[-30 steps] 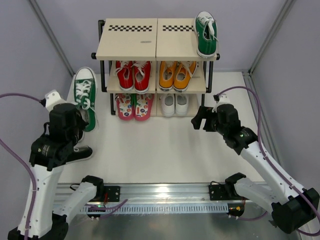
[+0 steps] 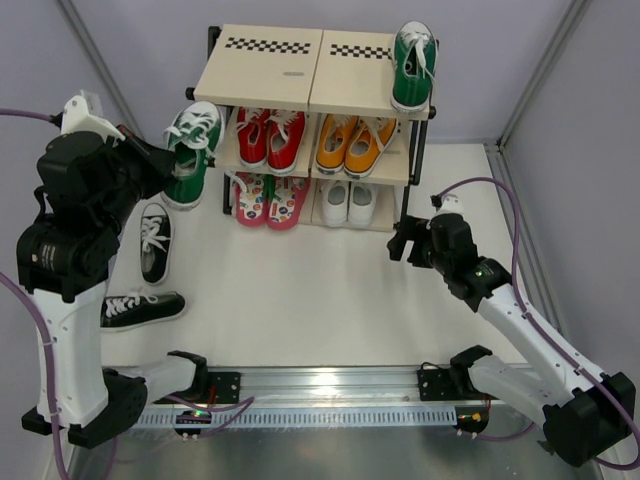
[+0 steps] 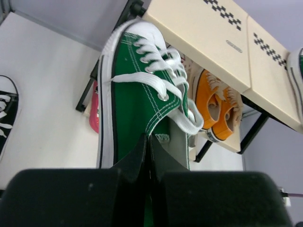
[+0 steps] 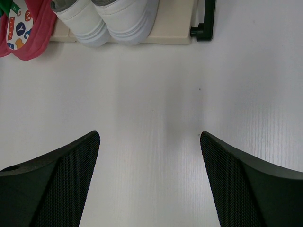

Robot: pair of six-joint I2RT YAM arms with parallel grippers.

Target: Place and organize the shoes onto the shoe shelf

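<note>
My left gripper (image 2: 158, 160) is shut on a green sneaker (image 2: 190, 140), lifted beside the shelf's upper left; in the left wrist view its fingers pinch the shoe's edge below the laces. Another green sneaker (image 2: 414, 70) stands on the top shelf (image 2: 262, 78) at the right. Red shoes (image 2: 283, 140) and orange shoes (image 2: 365, 150) fill the middle level, pink shoes (image 2: 287, 203) and white shoes (image 2: 362, 205) the bottom. Two black sneakers (image 2: 154, 250) (image 2: 140, 312) lie on the left floor. My right gripper (image 2: 405, 237) is open and empty, just in front of the shelf's right side.
The top shelf is bare from its left end to the green sneaker. The floor (image 2: 300, 300) in front of the shelf is clear. Grey walls border both sides.
My left gripper has raised the green sneaker from over the left floor, uncovering the black sneakers, and moved it right toward the shelf. The right arm has hardly moved.
</note>
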